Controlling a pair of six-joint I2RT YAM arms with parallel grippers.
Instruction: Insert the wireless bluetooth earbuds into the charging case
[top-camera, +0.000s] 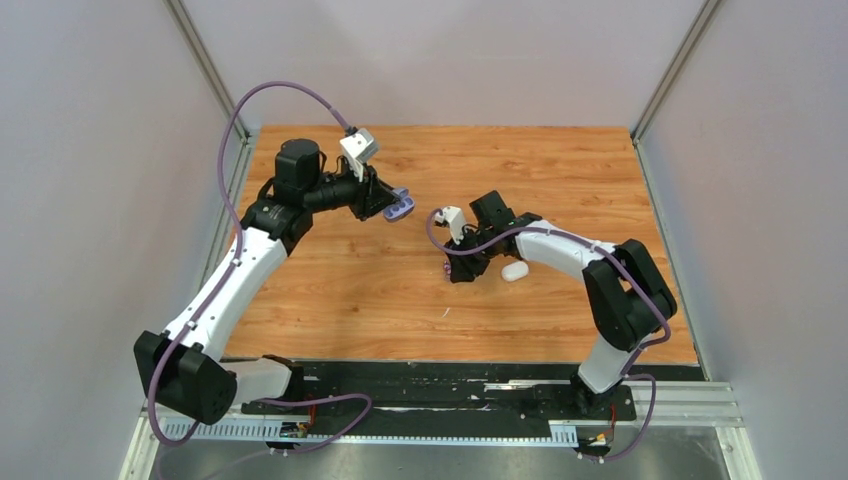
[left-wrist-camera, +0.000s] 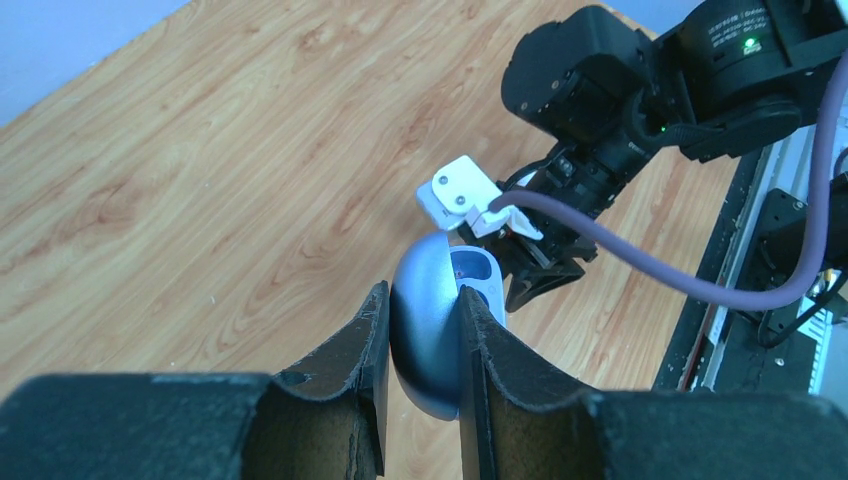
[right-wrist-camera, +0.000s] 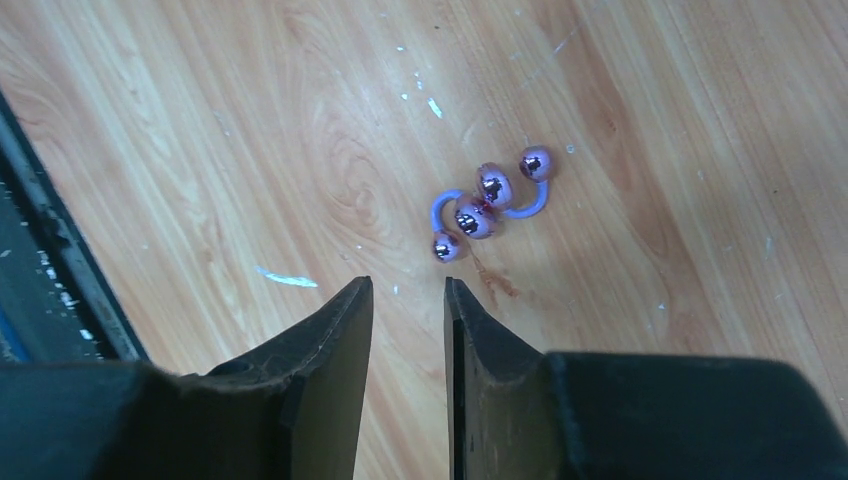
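Two purple, shiny C-shaped earbuds (right-wrist-camera: 476, 215) lie against each other on the table; in the top view the right gripper largely covers them (top-camera: 447, 267). Held off the table is the lilac charging case (top-camera: 399, 207), its lid raised and its slots showing. My left gripper is shut on the case's shell (left-wrist-camera: 424, 325). Part open and empty, my right gripper points down over the table, with the earbuds just beyond its fingertips in the right wrist view. Its black body (top-camera: 466, 264) is close beside them in the top view.
A white oval object (top-camera: 515, 271) lies on the table right of the earbuds, close to the right gripper. The wooden tabletop (top-camera: 350, 310) is otherwise mostly bare. A dark strip (top-camera: 430, 380) runs along its front edge.
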